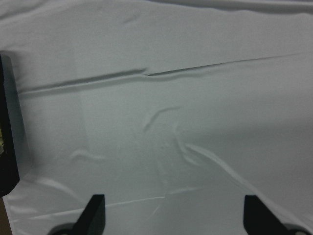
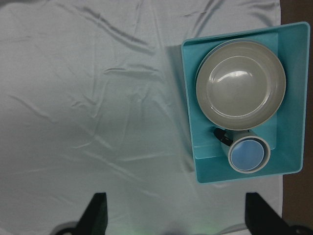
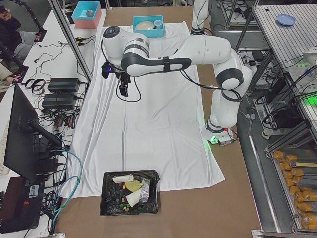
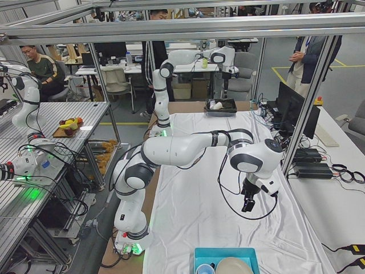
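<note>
Both my grippers hang over the white cloth (image 3: 158, 148). In the left wrist view the left gripper is open over bare cloth, a dark bin edge (image 1: 10, 132) at the left. In the right wrist view the right gripper is open, nothing between its fingers. Ahead of it a teal tray (image 2: 293, 147) holds grey plates (image 2: 239, 81) and a mug (image 2: 244, 156) with a blue inside. A black bin (image 3: 105, 198) holding white items and rubbish sits at the opposite end of the cloth from the tray.
A monitor (image 3: 22, 139), cables and black boxes (image 3: 59, 101) line the side desk. A metal table (image 4: 63, 148) stands on the other side, beyond the arm bases. The cloth's middle is clear.
</note>
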